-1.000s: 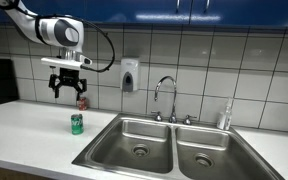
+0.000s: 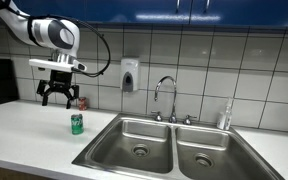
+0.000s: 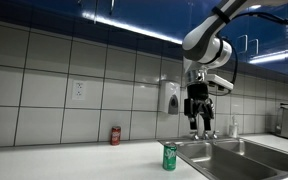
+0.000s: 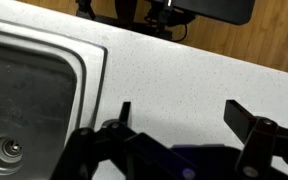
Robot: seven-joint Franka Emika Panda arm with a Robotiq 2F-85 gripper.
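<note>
My gripper (image 2: 56,102) hangs above the counter left of the sink, its fingers apart and nothing between them. In the wrist view the gripper spans bare white counter, and neither can shows there. A green can (image 2: 77,124) stands upright on the counter, below and to the right of the gripper in exterior view 1. Farther back, near the tiled wall, is a red can (image 3: 115,135), also upright. Exterior view 2 shows the green can (image 3: 169,156) closer to the sink, with the gripper (image 3: 200,128) higher and to its right.
A double steel sink (image 2: 172,127) with a tall faucet (image 2: 165,95) takes up the counter's middle. On the wall is a dispenser (image 2: 130,75); a clear bottle (image 2: 225,117) stands behind the sink's right end. Blue cabinets (image 2: 164,12) hang overhead. Much of the left counter is bare.
In exterior view 1 my gripper has come down a little and its fingers are still wide apart. Both cans stay where they were.
</note>
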